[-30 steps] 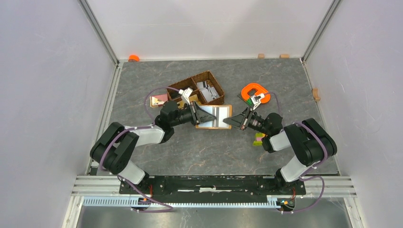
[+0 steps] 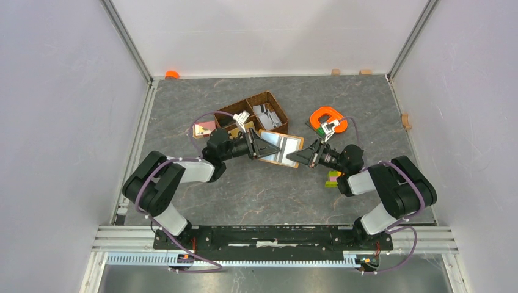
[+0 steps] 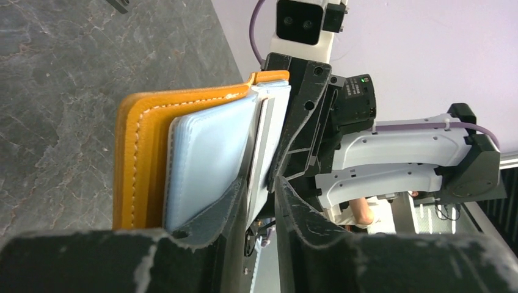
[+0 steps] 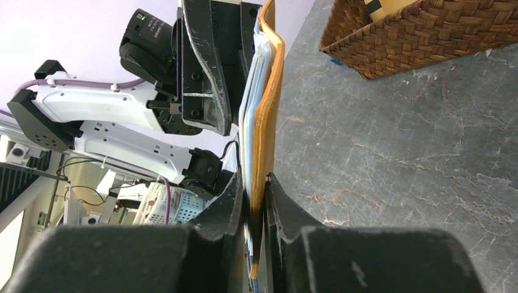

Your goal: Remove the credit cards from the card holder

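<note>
An orange leather card holder (image 2: pixel 281 146) with pale blue and white cards in it is held up between both grippers. My right gripper is shut on it; in the right wrist view it stands edge-on. In the left wrist view the holder (image 3: pixel 137 146) shows its stitched edge and stacked cards (image 3: pixel 201 146), and my left gripper is part open, its fingertips at the cards, one finger over their near side. Whether it grips any card is hard to tell.
A woven basket (image 2: pixel 223 122) with compartments stands behind the holder. An orange oval item (image 2: pixel 328 113) lies at the back right and a yellow-green item (image 2: pixel 333 183) by the right arm. The front middle of the table is clear.
The holder has tilted, its right end lower in the top view than a second ago, and has shifted slightly right. The left arm has moved slightly with it.
</note>
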